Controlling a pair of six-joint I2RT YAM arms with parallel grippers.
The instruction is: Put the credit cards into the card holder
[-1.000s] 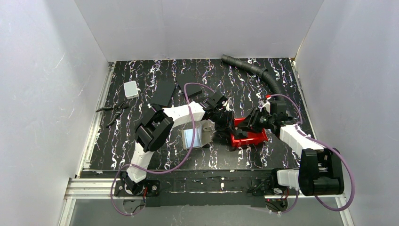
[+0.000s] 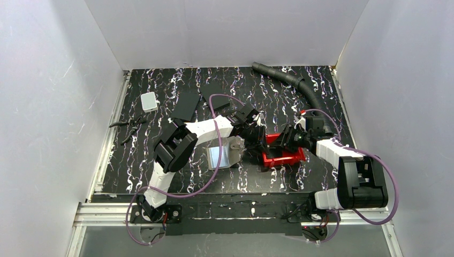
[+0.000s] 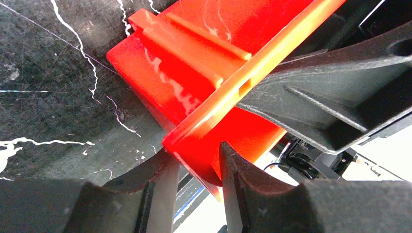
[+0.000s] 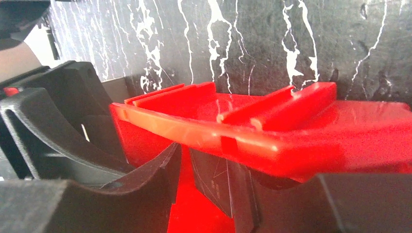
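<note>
A red box (image 2: pixel 292 159) with ribbed walls stands right of the table's middle. My left gripper straddles one corner of its rim, its fingers apart on either side; whether they press on the wall cannot be told. Inside the box, my right gripper reaches down with its fingers parted. Between those fingers a dark card (image 4: pixel 214 182) with faint small print stands upright, close to the right-hand finger (image 4: pixel 243 199). From above, a dark flat piece (image 2: pixel 274 153) shows in the box, partly covered by the right gripper (image 2: pixel 285 139).
Left of the box lies a beige open piece with a pale blue panel (image 2: pixel 216 157). Farther back are two dark flat pieces (image 2: pixel 185 106), a white block (image 2: pixel 149 101), black pliers (image 2: pixel 128 127) and a black hose (image 2: pixel 286 77). The table's front left is bare.
The right arm's elbow has shifted away from the table's front edge, and its gripper has moved slightly at the box. Left arm and box look unmoved.
</note>
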